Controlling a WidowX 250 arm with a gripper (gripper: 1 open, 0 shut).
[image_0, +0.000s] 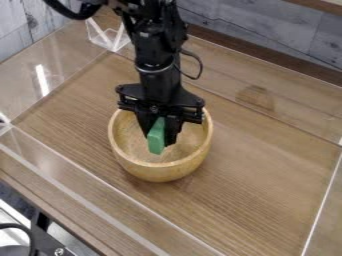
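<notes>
My black gripper (158, 110) points down over a round tan wooden bowl (187, 162) in the middle of the view. It is shut on a small green object (156, 133), which hangs upright inside the bowl's outline. Whether the object touches the bowl's floor I cannot tell.
The wooden table (254, 190) is clear to the left and right of the bowl. A clear plastic piece (106, 32) stands at the back left. A wall runs along the back right, and dark cables show at the lower left.
</notes>
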